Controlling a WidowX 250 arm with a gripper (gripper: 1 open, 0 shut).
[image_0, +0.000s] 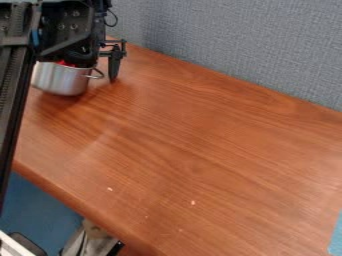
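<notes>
My black gripper hangs at the top left over a steel pot with a side handle, which stands near the left end of the wooden table. Something red shows inside the pot, mostly hidden behind the gripper and arm. One dark finger points down just right of the pot's handle. Whether the fingers are open or shut, and whether they touch the pot, I cannot tell.
Most of the tabletop is bare, with clear room to the right and front. A grey fabric partition runs along the back edge. Blue floor shows beyond the front left edge.
</notes>
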